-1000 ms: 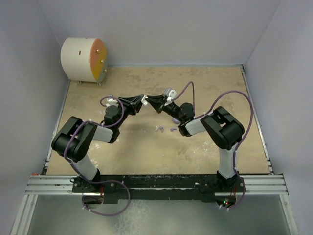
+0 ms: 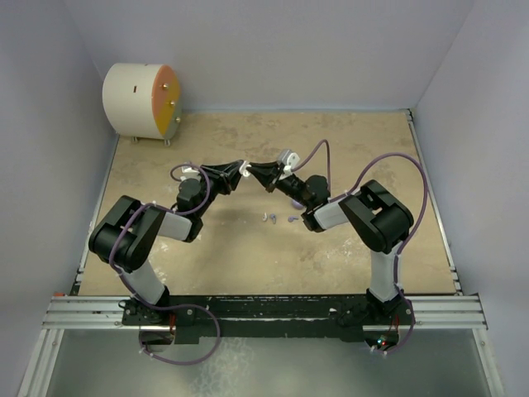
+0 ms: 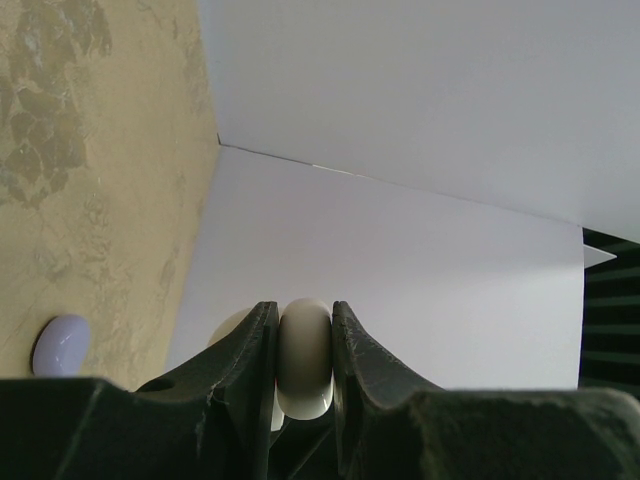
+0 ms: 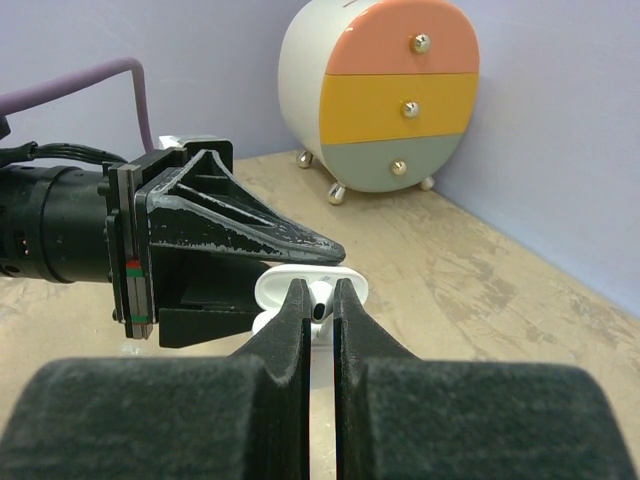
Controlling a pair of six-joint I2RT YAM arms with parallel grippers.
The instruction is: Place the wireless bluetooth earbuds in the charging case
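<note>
Over the middle of the table both grippers meet at a small white charging case. My left gripper (image 2: 237, 169) is shut on a white piece (image 3: 304, 355), seen between its fingertips in the left wrist view. In the right wrist view the open white case (image 4: 278, 285) sits in front of the left gripper, and my right gripper is shut on a small white earbud at the case's opening; whether it is seated cannot be told. Small white and lilac pieces (image 2: 273, 217) lie on the table below.
A round cream cabinet with coloured drawers (image 2: 140, 99) stands at the back left. A lilac object (image 3: 62, 345) lies on the table, partly behind the right arm in the top view. The front of the table (image 2: 264, 265) is clear.
Both arms are almost still; the right one has shifted very slightly.
</note>
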